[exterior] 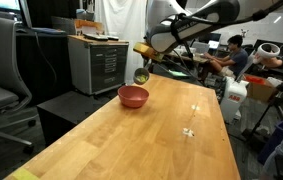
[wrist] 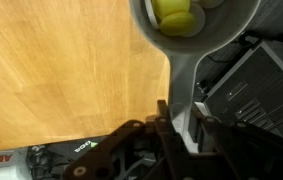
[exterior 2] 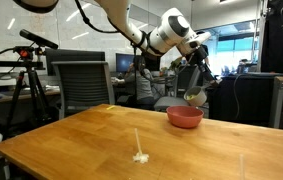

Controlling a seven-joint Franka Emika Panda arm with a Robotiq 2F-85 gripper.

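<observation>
My gripper is shut on the pale handle of a grey ladle (wrist: pixel 184 72). Yellow and greenish rounded pieces (wrist: pixel 177 22) lie in its bowl, at the top of the wrist view. In the first exterior view the ladle (exterior: pixel 141 75) hangs just above the red bowl (exterior: pixel 133 96), a little to its right. From the other side, the ladle (exterior 2: pixel 197 98) appears close over the rim of the red bowl (exterior 2: pixel 185 117). What the red bowl holds is hidden in all views.
The wooden table (exterior: pixel 131 145) is largely bare. Small white items (exterior: pixel 188 132) lie on its right half. A grey drawer cabinet (exterior: pixel 98 66) stands behind it, and an office chair (exterior: pixel 1 80) is at the left. A person (exterior: pixel 235 57) sits in the background.
</observation>
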